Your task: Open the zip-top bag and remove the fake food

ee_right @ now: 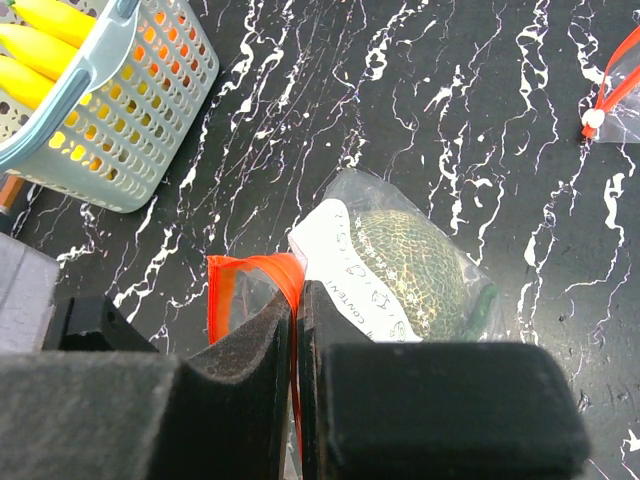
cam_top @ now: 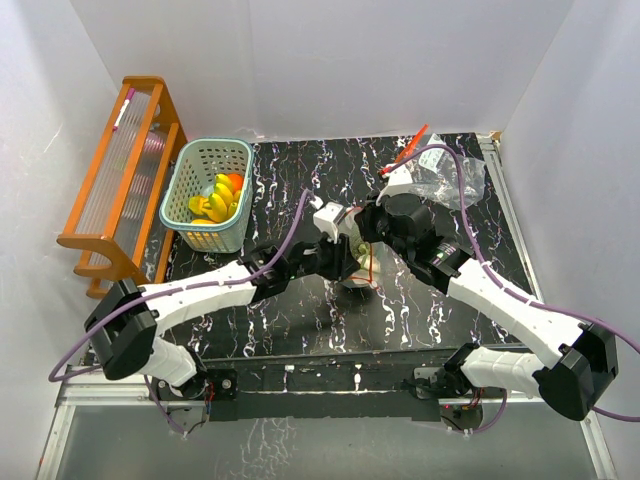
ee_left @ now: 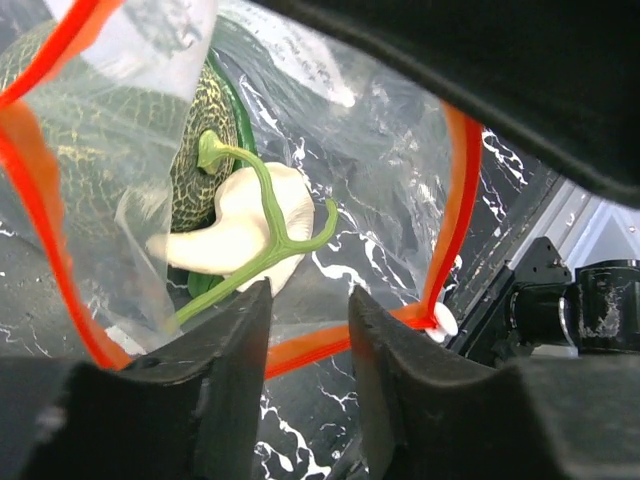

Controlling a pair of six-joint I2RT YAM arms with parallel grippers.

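The zip top bag (cam_top: 362, 272) stands mouth open, its orange zip edges apart. My right gripper is shut on the bag's orange zip edge (ee_right: 255, 263). My left gripper is part open at the mouth, fingertips before the lower orange edge. Inside, the left wrist view shows a cream piece of fake food (ee_left: 240, 210), a green stem piece (ee_left: 270, 225) and a netted melon-like piece (ee_left: 195, 170) behind them; the right wrist view shows the melon-like piece (ee_right: 405, 270) through the plastic.
A basket (cam_top: 207, 230) of fake fruit stands at left, beside a wooden rack (cam_top: 115, 200). Another clear bag (cam_top: 445, 180) lies at the back right. The dark marbled mat is clear between basket and bag, toward the back.
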